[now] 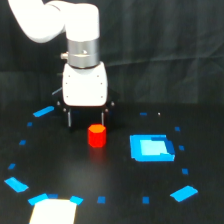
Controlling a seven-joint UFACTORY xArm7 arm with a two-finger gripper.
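Note:
A red hexagonal block (97, 135) sits on the dark table. Just behind and above it hangs my white gripper (87, 115), its two dark fingers apart with nothing seen between them. The block lies below the fingers, slightly right of their middle.
A blue square tray with a pale centre (134, 142) lies to the right of the block. A cream square (52, 212) is at the front left, cut off by the frame edge. Small blue tape marks dot the dark table (120, 180), which is otherwise clear.

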